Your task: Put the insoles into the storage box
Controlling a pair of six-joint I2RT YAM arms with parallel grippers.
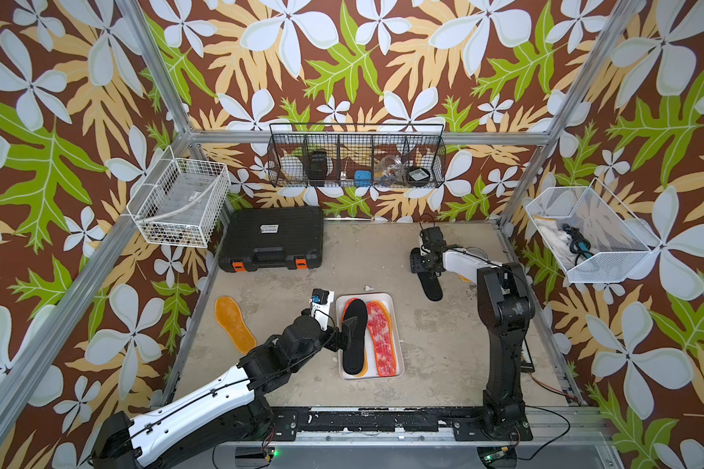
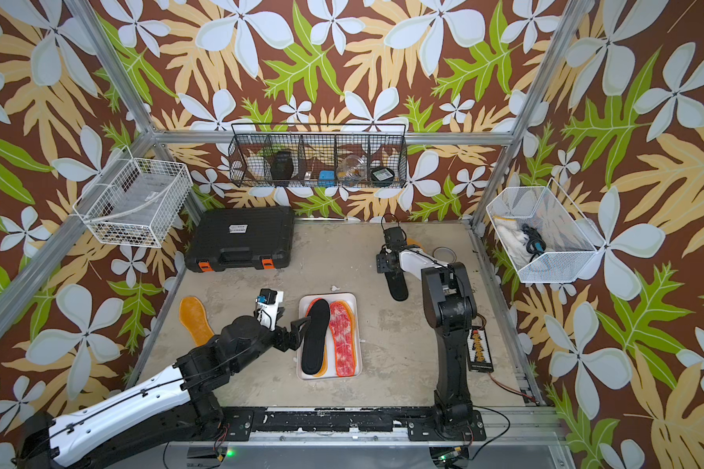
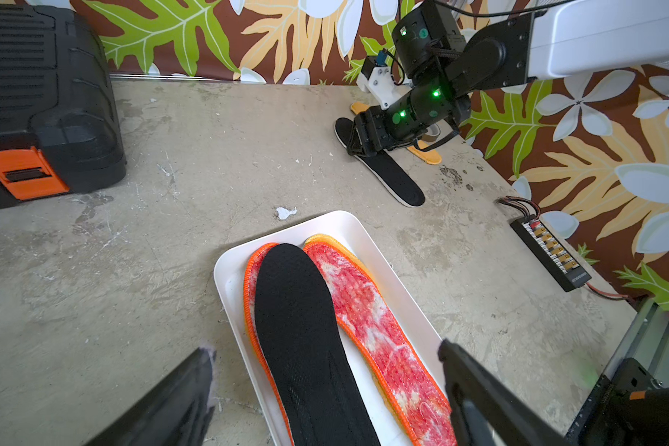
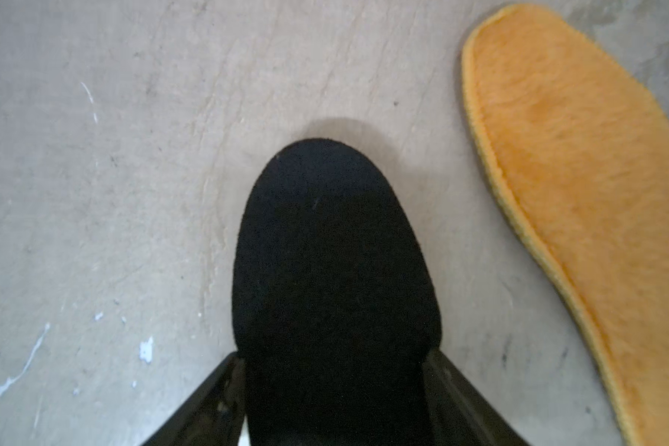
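A white tray (image 1: 396,328) holds a black insole (image 3: 304,342) and red-white insoles (image 3: 379,349). My left gripper (image 2: 293,332) is over the tray's left side, its fingers apart and empty. My right gripper is low at a black insole (image 4: 334,238) at the back right, fingers part open on either side of it; whether they touch it is unclear. An orange insole (image 4: 572,178) lies beside that one, another (image 1: 233,320) at the far left.
A black case (image 1: 270,238) lies at back left, a power strip (image 3: 550,252) at right. Wire baskets (image 1: 356,156) hang on the walls.
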